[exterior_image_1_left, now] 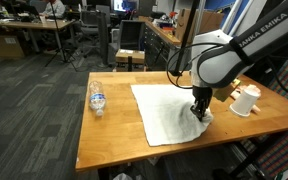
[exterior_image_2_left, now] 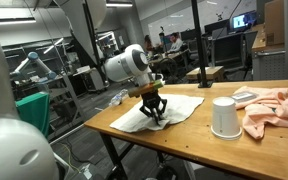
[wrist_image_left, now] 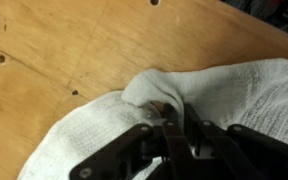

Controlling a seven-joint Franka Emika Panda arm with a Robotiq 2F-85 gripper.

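Observation:
A white towel [exterior_image_1_left: 167, 118] lies over the wooden table, partly spread, with its near right part bunched up beneath the gripper. My gripper [exterior_image_1_left: 198, 116] is shut on that bunched part of the towel. In the second exterior view the gripper [exterior_image_2_left: 158, 122] holds the cloth low over the tabletop near the table's edge. Up close in the wrist view, folds of the towel [wrist_image_left: 236, 92] rise between the dark fingers, which cover part of the gripped cloth.
A clear plastic bottle [exterior_image_1_left: 97, 97] lies at the table's left side. On the right are an upturned white disposable cup [exterior_image_2_left: 225, 118] and a pink cloth [exterior_image_2_left: 274, 108]. The wooden tabletop [exterior_image_1_left: 112, 140] is bare to the towel's left except for the plastic bottle.

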